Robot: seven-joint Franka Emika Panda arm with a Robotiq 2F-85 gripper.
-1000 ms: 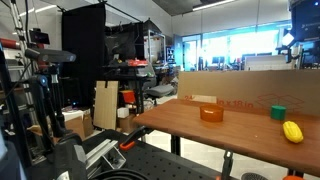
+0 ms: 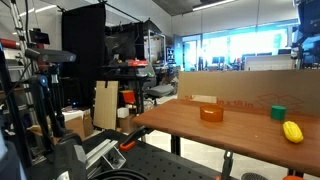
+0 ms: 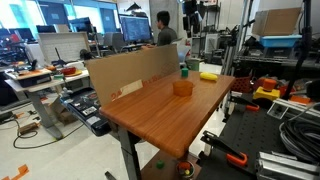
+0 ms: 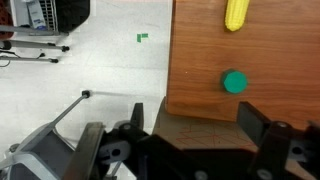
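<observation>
On the wooden table (image 2: 190, 121) sit an orange bowl (image 2: 211, 114), a green cup (image 2: 278, 112) and a yellow object (image 2: 292, 131). From the other side, the bowl (image 3: 183, 89) stands nearest the table's middle, with the cup (image 3: 184, 73) and the yellow thing (image 3: 208, 76) towards the far end. My gripper hangs high above the table's far end, its fingers wide apart and nothing between them. In the wrist view the green cup (image 4: 234, 81) lies ahead of the right finger, and the yellow object (image 4: 236, 14) is farther up. The bowl is outside that view.
An upright cardboard panel (image 3: 145, 72) runs along one long side of the table. Bare floor (image 4: 125, 65) shows beyond the table edge. Much of the tabletop in front of the bowl is clear. A person (image 3: 166, 30) is in the background.
The part of the arm visible at the upper right has shifted slightly. The bowl, the cup and the yellow object have stayed in place.
</observation>
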